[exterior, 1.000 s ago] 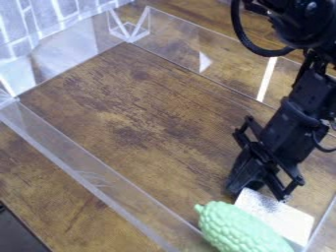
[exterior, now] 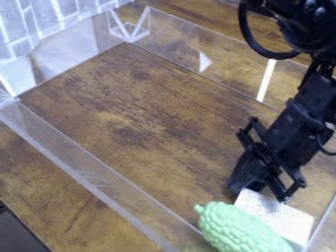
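My black gripper (exterior: 247, 179) is low at the right side of the clear-walled enclosure, its tips down by the far edge of a silvery white flat piece (exterior: 273, 212). It looks shut; whether anything thin is between the fingertips cannot be seen, as they are dark and partly hidden. A pale green bumpy object shaped like a corn cob (exterior: 243, 228) lies in front of the white piece at the bottom right, apart from the fingertips.
Transparent walls (exterior: 79, 177) border the wooden floor (exterior: 132, 108), which is bare across the middle and left. A grey-white patterned surface (exterior: 39, 25) stands beyond the back left. The arm fills the right side.
The arm has shifted very slightly around its upper joints; the white piece and the green object have not visibly moved.
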